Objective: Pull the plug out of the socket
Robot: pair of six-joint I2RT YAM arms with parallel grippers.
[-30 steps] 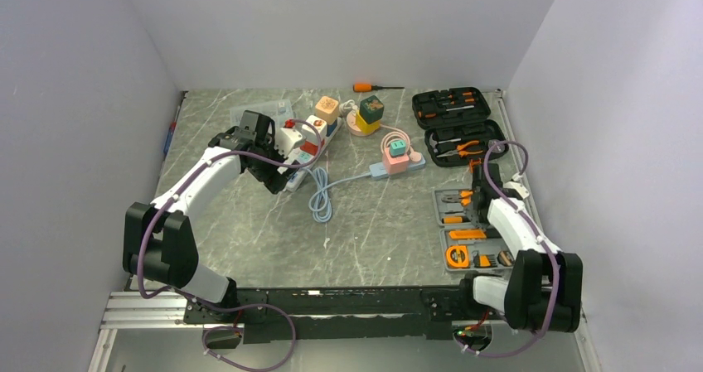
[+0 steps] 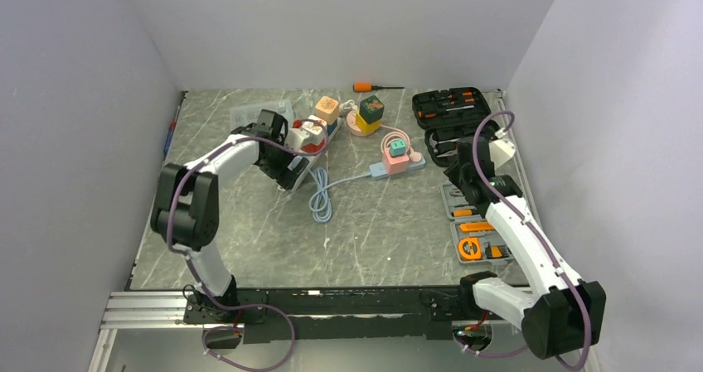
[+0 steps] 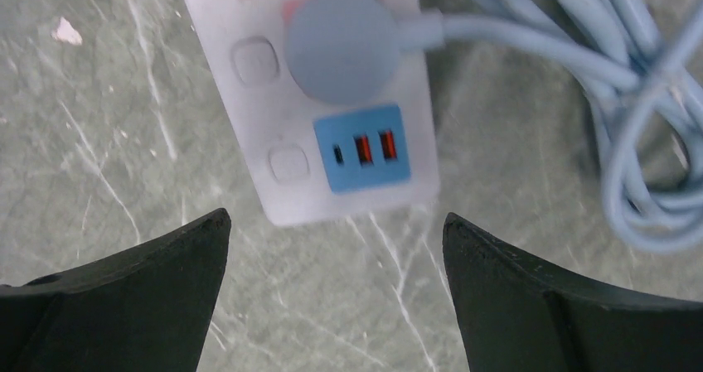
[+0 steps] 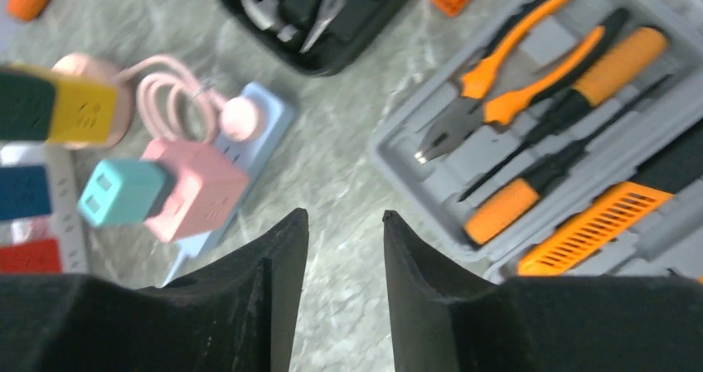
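Observation:
A white power strip (image 3: 373,210) fills the upper middle of the left wrist view, with a blue USB panel at its end. On the strip sits a round light-blue plug (image 3: 342,49), its cord leading off to the right. My left gripper stands open just short of the strip's end, with nothing between its fingers. In the right wrist view, a pink adapter block (image 4: 203,191) topped by a teal cube rests on a light-blue strip (image 4: 269,128). My right gripper is partly open and empty, over the table between that block and the tool tray.
A coiled light-blue cord (image 2: 321,206) lies right of the white strip. The grey tool tray (image 4: 390,152) is under and beside my right arm; a black tool case (image 2: 433,122) lies behind it. Yellow and dark blocks (image 2: 368,117) stand at the back. The front middle is clear.
My left arm has reached slightly further toward the white strip. The right arm has swung up and leftward from the tool tray. The tray has slid slightly right over the last second.

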